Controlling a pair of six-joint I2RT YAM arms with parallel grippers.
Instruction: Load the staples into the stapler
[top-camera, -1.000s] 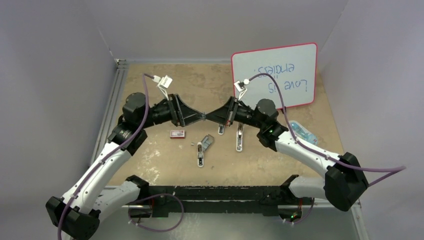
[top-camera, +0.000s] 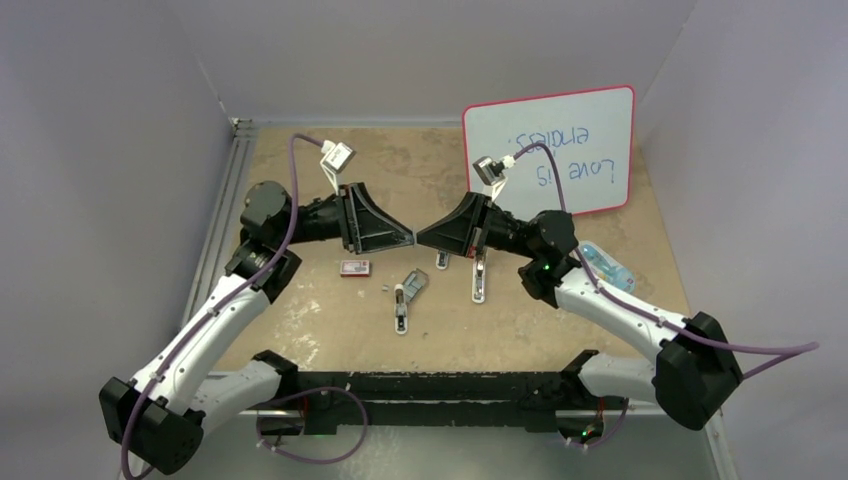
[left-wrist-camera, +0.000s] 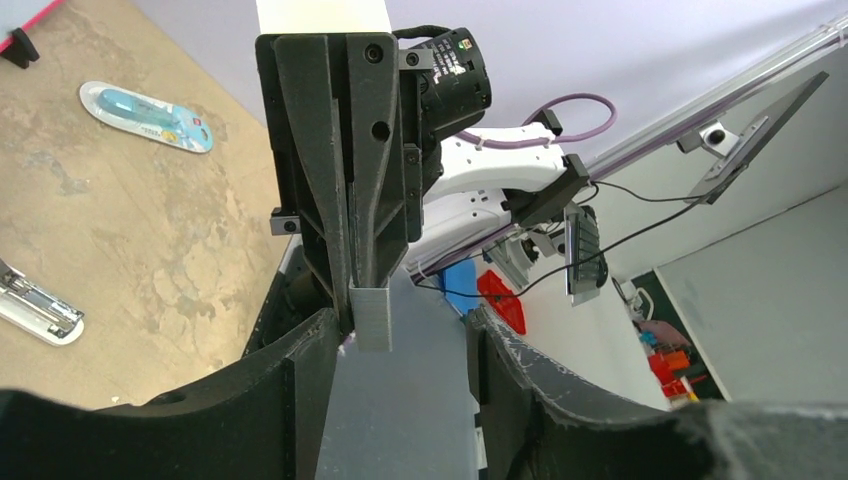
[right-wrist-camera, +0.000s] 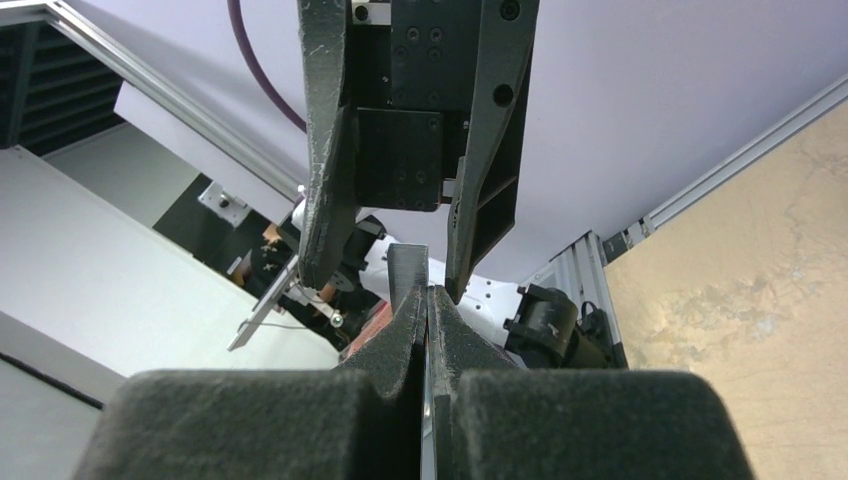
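A short grey strip of staples (left-wrist-camera: 372, 320) sticks out from the tips of my right gripper, which is shut on it. Facing it, my left gripper stands part open, its fingers (left-wrist-camera: 310, 385) to either side of the strip. In the right wrist view, the free end of the staples (right-wrist-camera: 408, 262) reaches toward the gap between the left fingers, closer to one of them. Both grippers meet tip to tip above the table in the top view. Below them lies an opened stapler (top-camera: 401, 312) with its grey part folded out.
Another long stapler piece (top-camera: 479, 282) and a smaller one (top-camera: 442, 260) lie under the right gripper. A red staple box (top-camera: 355, 268) is at the left, a blister pack (top-camera: 607, 267) at the right. The whiteboard (top-camera: 550, 150) leans at the back right.
The right gripper has shifted slightly to the right.
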